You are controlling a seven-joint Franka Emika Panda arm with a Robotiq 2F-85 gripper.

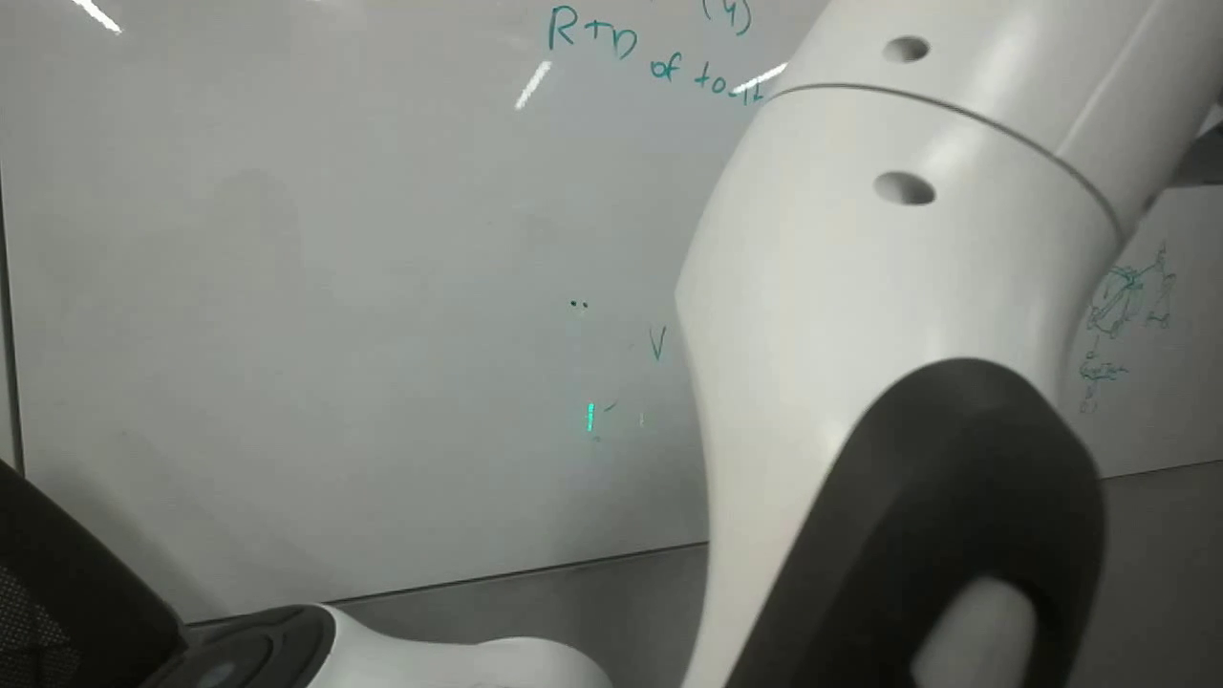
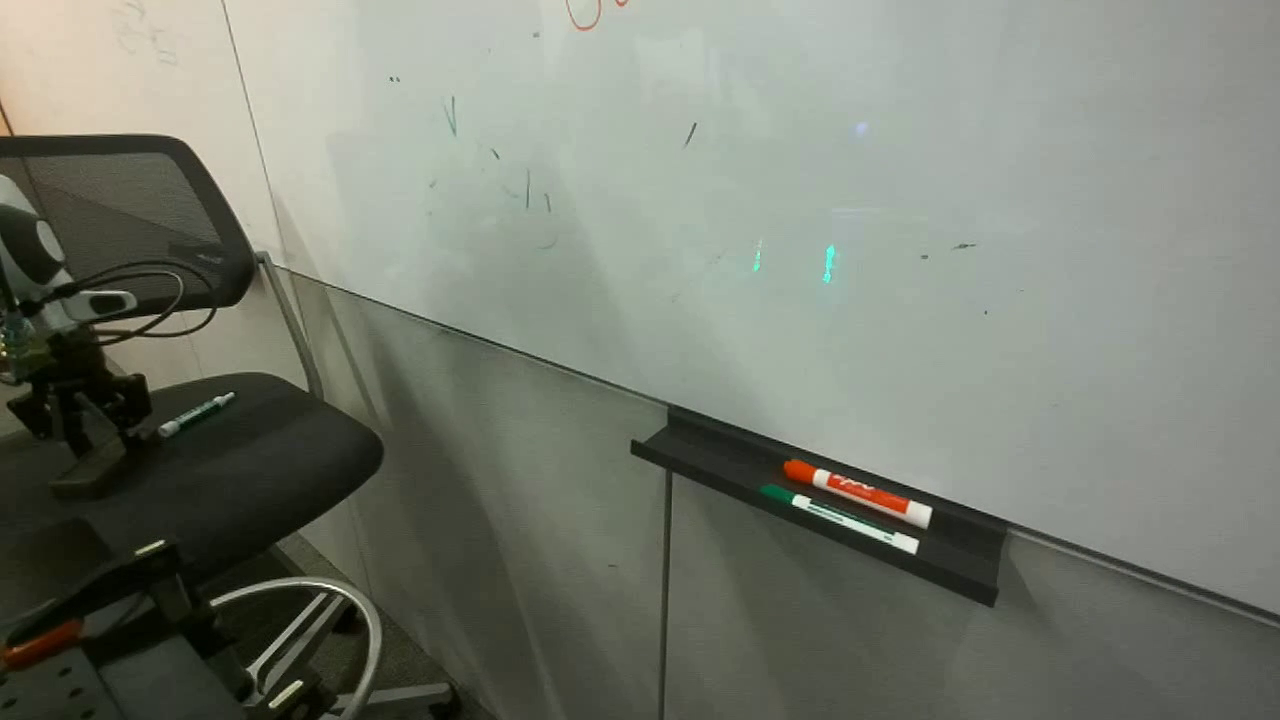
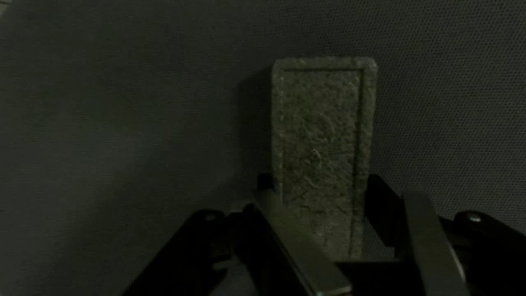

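Note:
A grey, rectangular felt-faced eraser lies on the dark fabric of the chair seat in the wrist view. My gripper straddles its lower part, one finger along each long side. Both fingertips appear right against the eraser's edges; whether they grip it cannot be told. The near end of the eraser is hidden behind the left finger. In exterior view 2 the gripper is low over the seat at the far left, with the eraser below it. Exterior view 1 shows only the arm.
A green-and-white marker lies on the seat close beside the gripper. The whiteboard's black tray holds a red marker and a green one. Behind the seat rises the mesh chair back.

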